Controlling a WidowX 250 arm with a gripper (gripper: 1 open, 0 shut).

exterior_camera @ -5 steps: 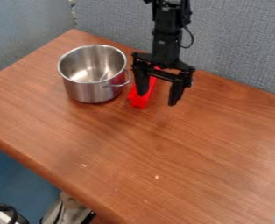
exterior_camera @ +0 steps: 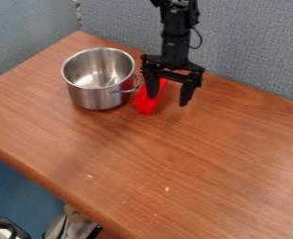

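My black gripper [exterior_camera: 168, 89] hangs from the top of the view over the wooden table, its two fingers spread open. Below and just behind its left finger lies a red object [exterior_camera: 146, 103], partly hidden by the gripper; I cannot tell whether they touch. A steel pot [exterior_camera: 90, 89] with side handles stands just left of the red object, and I see nothing inside it.
The wooden table [exterior_camera: 168, 177] is clear across the front and right. A grey padded wall [exterior_camera: 255, 47] runs behind it. Cables and white hardware sit beyond the table's lower-left edge.
My gripper has shifted very slightly up and left. The pot looks unmoved, but the red object has shifted slightly left.
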